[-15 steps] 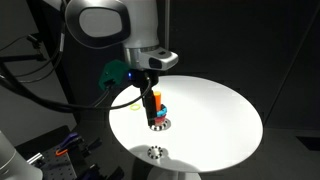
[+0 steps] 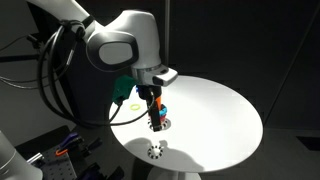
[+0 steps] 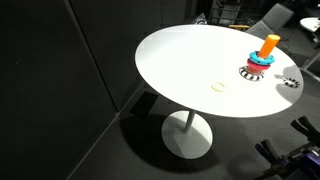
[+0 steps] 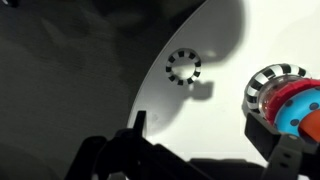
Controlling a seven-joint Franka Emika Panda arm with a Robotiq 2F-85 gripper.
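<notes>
A stack of an orange cylinder [image 3: 269, 45], a blue ring [image 3: 262, 58] and a red piece [image 3: 258, 69] stands upright on the white round table [image 3: 180, 60], a black-and-white checkered ring [image 3: 250, 74] around its base. A second checkered ring [image 4: 183, 66] lies flat and empty near the table edge. My open gripper hangs above the table. Its fingers [image 4: 125, 155] are wide apart with nothing seen between them. The stack sits at the right of the wrist view, partly behind one finger. In exterior view 1 the gripper partly covers the stack.
A pale yellow ring [image 3: 217, 86] lies flat on the table, apart from the stack. Much of the tabletop is clear. Beyond the curved edge, the floor [image 4: 70, 90] is dark.
In exterior view 1 my hand has come lower, its body and its fingertips shifting slightly right. It covers more of the orange cylinder now. Stack and rings have not moved.
</notes>
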